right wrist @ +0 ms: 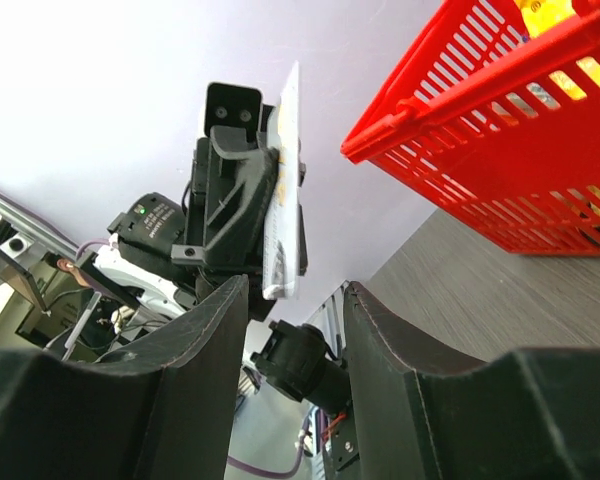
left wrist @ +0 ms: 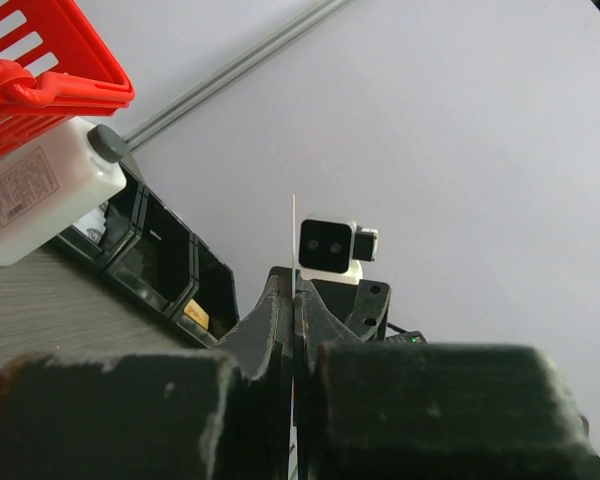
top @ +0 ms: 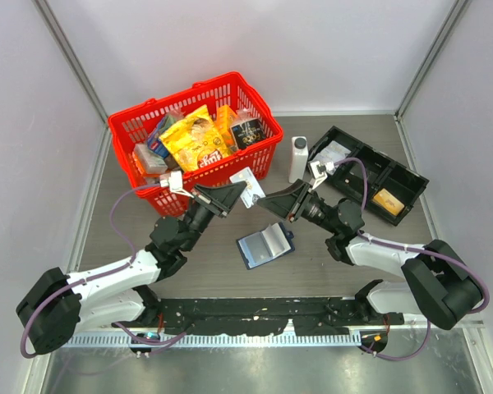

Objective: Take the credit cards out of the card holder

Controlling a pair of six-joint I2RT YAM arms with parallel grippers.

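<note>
A thin white card with faint print is held up between the two arms, pinched at one end in my left gripper. The left wrist view shows this card edge-on, rising from the closed fingertips. My right gripper is partly open; in its wrist view the card stands ahead, its near end lined up with the gap between the fingers. The right fingers do not touch it. The dark blue card holder lies spread open on the table below, with clear sleeves showing.
The red basket full of snack packets stands behind the left gripper. A white bottle and a black compartment tray are at the back right. Bare table surrounds the card holder.
</note>
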